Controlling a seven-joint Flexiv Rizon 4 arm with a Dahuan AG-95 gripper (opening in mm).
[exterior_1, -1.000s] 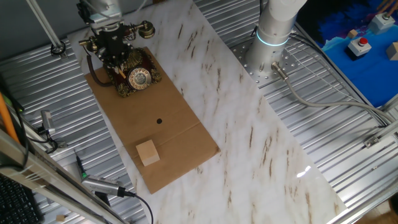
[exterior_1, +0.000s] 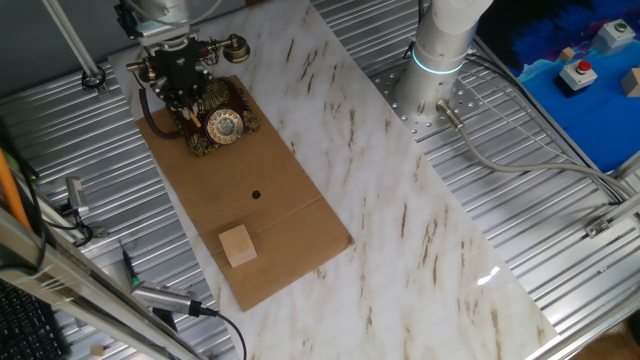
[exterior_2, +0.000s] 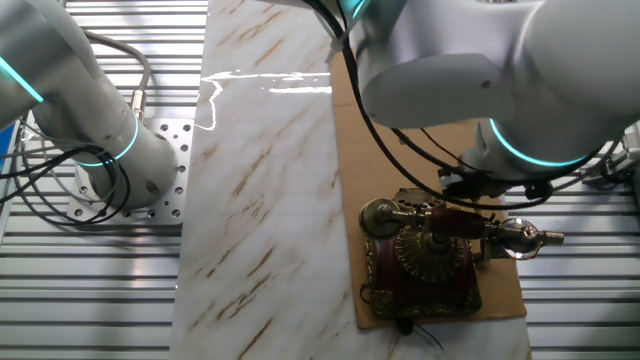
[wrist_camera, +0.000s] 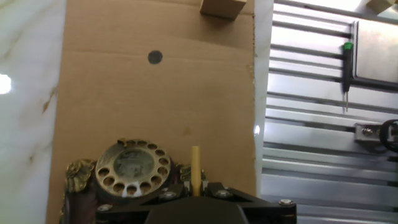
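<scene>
An ornate old-style telephone with a round dial (exterior_1: 224, 126) stands at the far end of the cardboard sheet (exterior_1: 280, 185). Over its left side hangs my gripper (exterior_1: 184, 102), pointing down. In the wrist view the gripper is shut on a thin wooden stick (wrist_camera: 196, 165), which sticks out past the fingers just right of the dial (wrist_camera: 133, 167). Whether the stick touches the phone cannot be told. The handset (exterior_2: 450, 222) lies across the top of the phone, seen from behind in exterior view 2.
A wooden block (exterior_1: 237, 245) lies near the cardboard's other end, with a black spot (exterior_1: 256, 195) between it and the phone. Bare marble tabletop (exterior_1: 400, 230) stretches to the right, up to the robot's base (exterior_1: 428, 95). A screwdriver (wrist_camera: 347, 68) lies off the cardboard on the slatted surface.
The arm and gripper have shifted slightly to the left above the phone, the stick still in the fingers. Phone, block and cardboard look unmoved.
</scene>
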